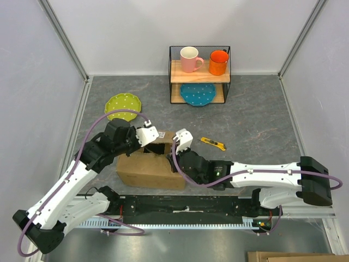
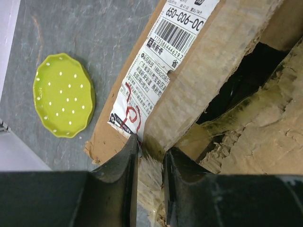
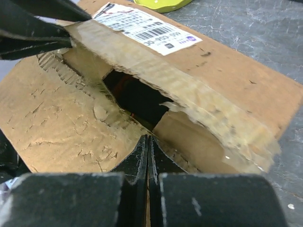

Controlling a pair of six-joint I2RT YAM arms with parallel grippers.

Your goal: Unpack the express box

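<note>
The cardboard express box (image 1: pixel 144 172) stands left of centre, with a dark gap (image 3: pixel 137 97) along its torn top. In the left wrist view, the fingers of my left gripper stand a little apart, with the taped edge of the labelled flap (image 2: pixel 194 90) between them; whether they pinch it firmly cannot be told. The shipping label (image 2: pixel 163 52) lies on that flap. My right gripper is shut, nothing showing between its fingertips, which are at the near flap (image 3: pixel 61 118) beside the opening. The box's contents are too dark to make out.
Behind the box lies a yellow-green dotted plate (image 1: pixel 123 105). A yellow utility knife (image 1: pixel 213 143) rests on the table to the right. At the back, a rack (image 1: pixel 173 90) holds a pink mug (image 1: pixel 189 59), an orange mug (image 1: pixel 218 63) and a blue plate (image 1: pixel 197 94). The right side is mostly clear.
</note>
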